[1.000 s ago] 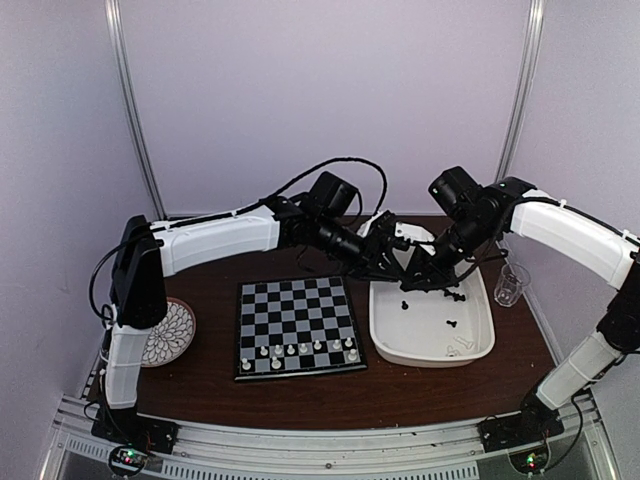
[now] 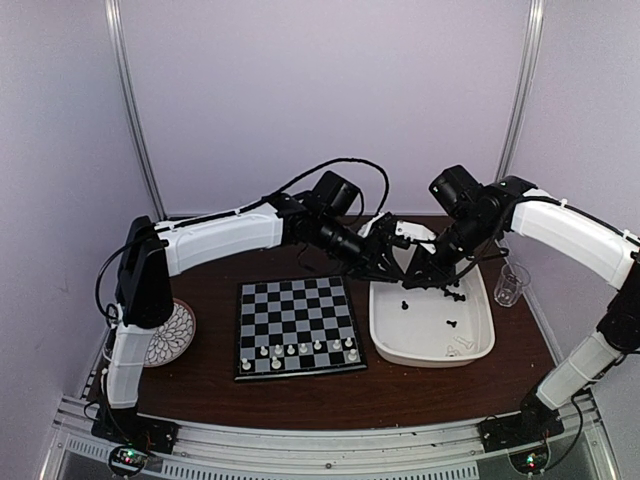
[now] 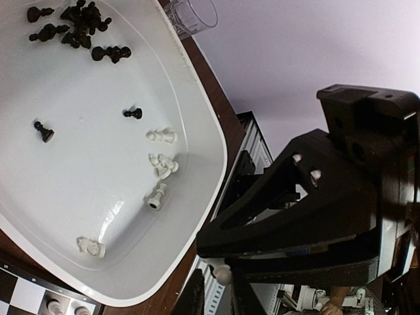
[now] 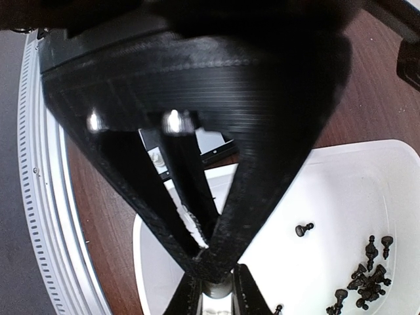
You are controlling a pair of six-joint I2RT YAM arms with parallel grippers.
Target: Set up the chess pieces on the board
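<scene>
Above the white tub, my two grippers meet tip to tip. In the left wrist view a small white chess piece (image 3: 223, 274) pokes out from the tips of my right gripper, which is shut on it. The left gripper has its fingers apart on either side of the piece's end, with a gap showing between them. Several white pieces (image 2: 303, 349) stand along the near rows of the chessboard (image 2: 295, 310). Loose white pieces (image 3: 163, 166) and a black pawn (image 3: 133, 113) lie in the tub (image 2: 430, 360).
A cluster of black pieces (image 3: 82, 23) lies at the tub's far end. Right of the tub stands a clear glass (image 2: 512, 284); left of the board sits a patterned bowl (image 2: 172, 335). The board's far and middle rows are bare.
Both arms hold nearly the same pose over the tub. Pieces on the board and in the tub look unmoved.
</scene>
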